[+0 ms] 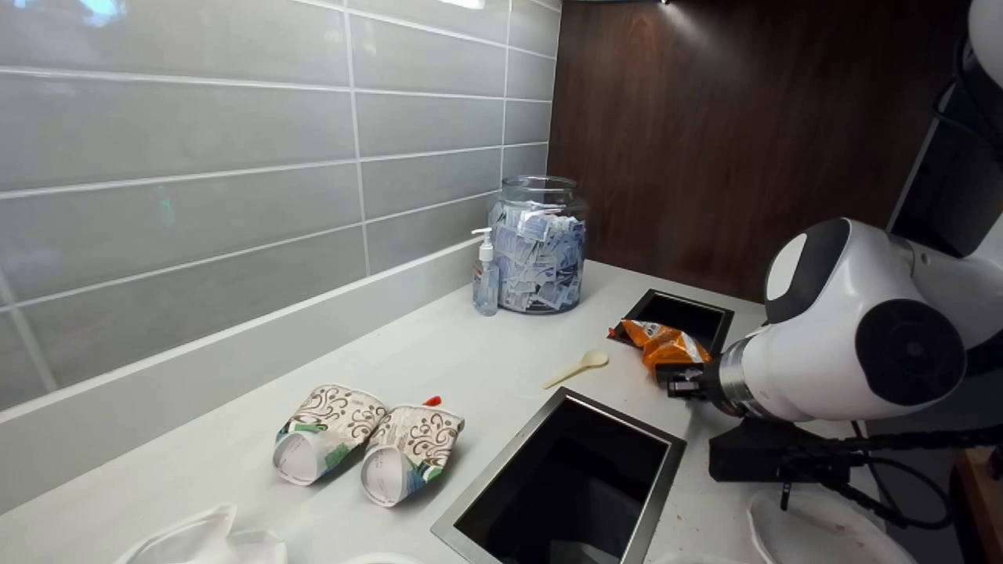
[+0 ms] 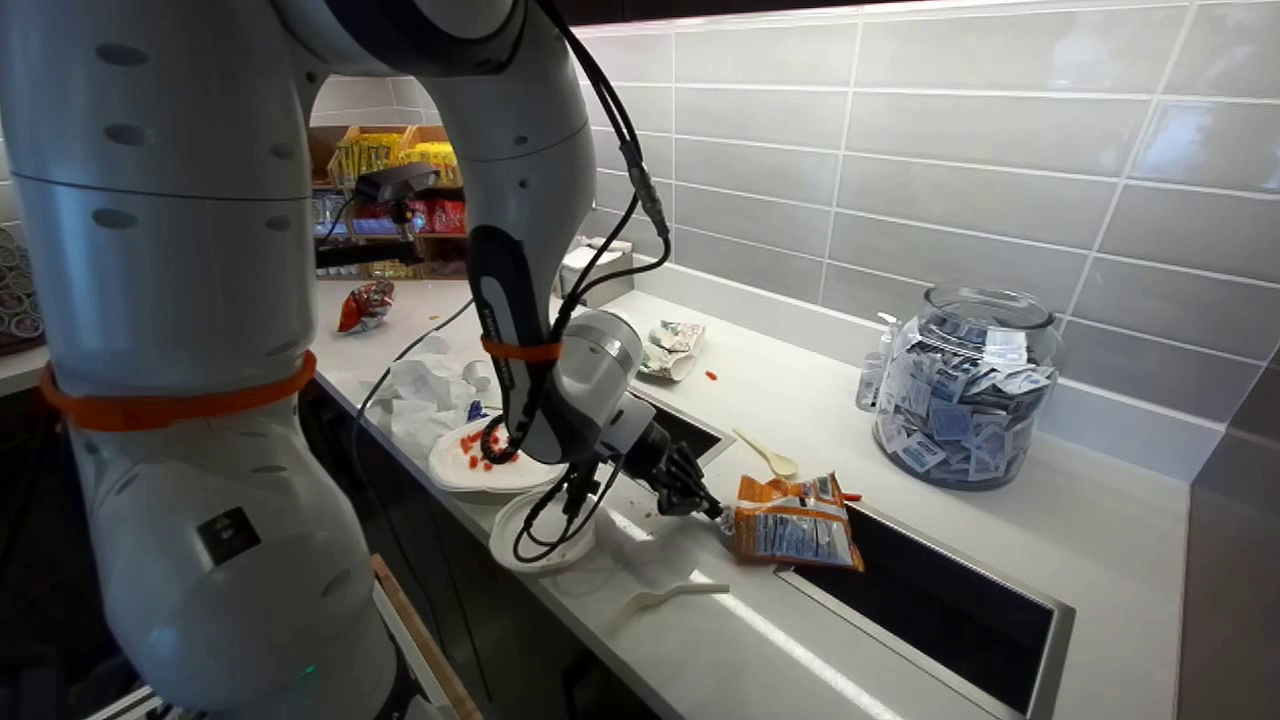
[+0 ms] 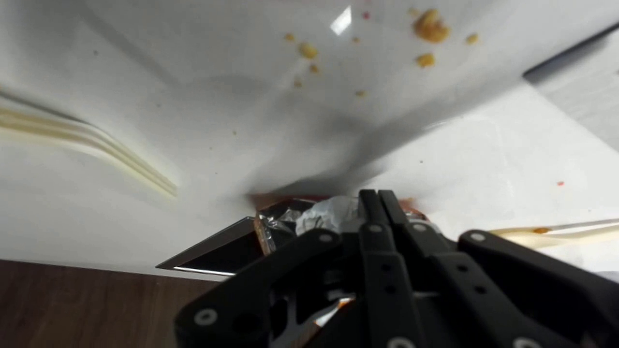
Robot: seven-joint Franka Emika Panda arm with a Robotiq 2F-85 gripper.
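Observation:
An orange snack bag point(image 2: 792, 523), crumpled and foil-lined, lies partly over the far counter opening point(image 2: 948, 600). My gripper point(image 2: 716, 511) is low over the counter, right at the bag's near end. The wrist view shows the gripper with its fingertips pressed together and nothing visible between them. Just past them is crumpled whitish material point(image 3: 328, 214) at the bag's silvery edge; whether the fingers touch it, I cannot tell. Much of the bag is hidden behind the fingers there. In exterior view 1 the bag point(image 1: 672, 348) is just behind the gripper point(image 1: 675, 385).
A second counter opening point(image 1: 573, 470) is nearer exterior view 1, with two crumpled paper cups point(image 1: 414, 442) to its left. A pale spoon point(image 1: 578, 366) lies between the openings. A glass jar of packets point(image 1: 537, 249) and a pump bottle point(image 1: 485, 282) stand by the wall.

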